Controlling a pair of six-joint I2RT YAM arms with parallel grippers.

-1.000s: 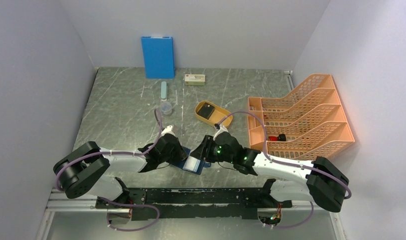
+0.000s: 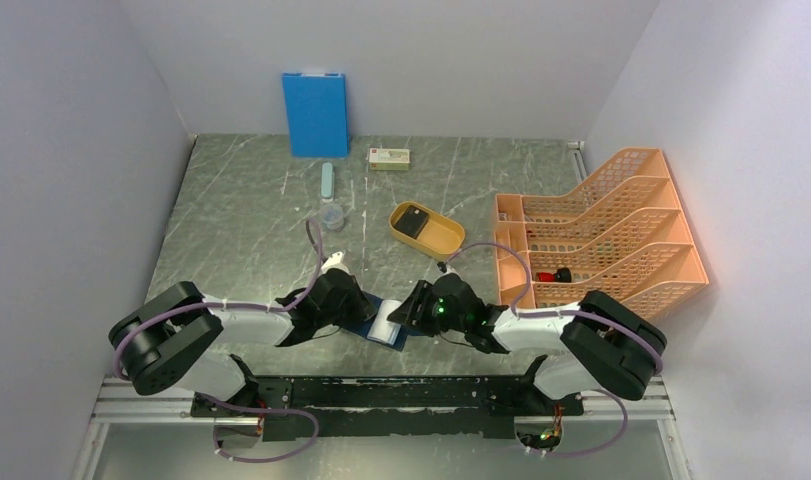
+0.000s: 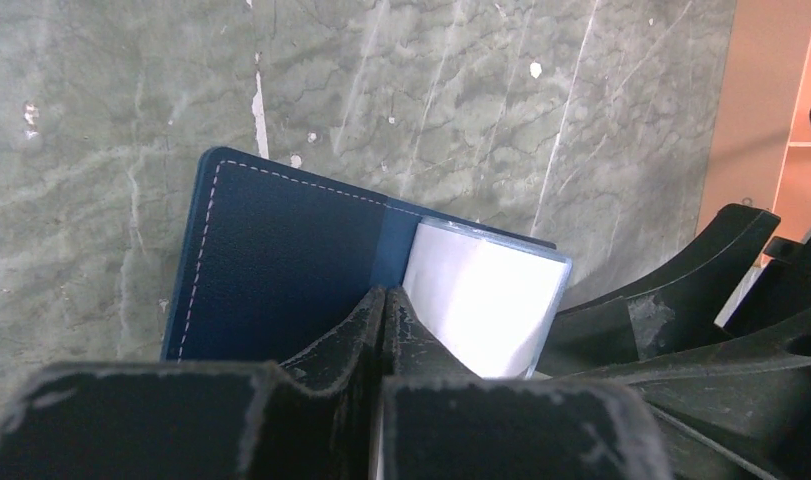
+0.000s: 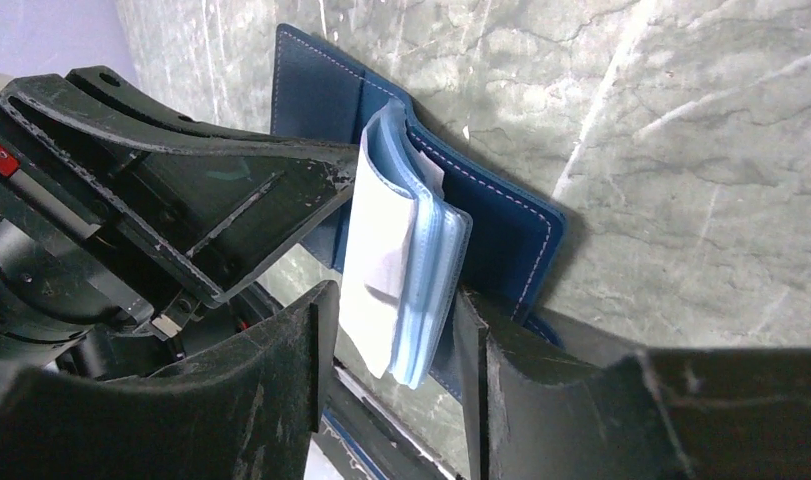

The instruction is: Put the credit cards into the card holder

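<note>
The dark blue card holder [image 2: 395, 344] lies open on the table between my arms, its clear and white sleeves [image 4: 379, 270] standing up in a bent stack in the right wrist view. My left gripper is shut on the card holder at the edge of the sleeves; the exact layer it pinches is hidden. Open, my right gripper has one finger on either side of the sleeve stack. In the top view, dark, flat card-like items [image 2: 412, 221] lie in a yellow tray; I cannot tell whether they are credit cards.
The yellow tray [image 2: 443, 238] stands beyond the right gripper. An orange rack [image 2: 671, 225] fills the right side. Toward the back are a small clear cup [image 2: 331, 216], a small box [image 2: 389, 159] and a blue folder [image 2: 317, 115]. The table's left part is clear.
My right gripper has come down and in close around the sleeves, its fingertips shifting slightly to the right. The sleeves look more raised. My left arm has hardly moved.
</note>
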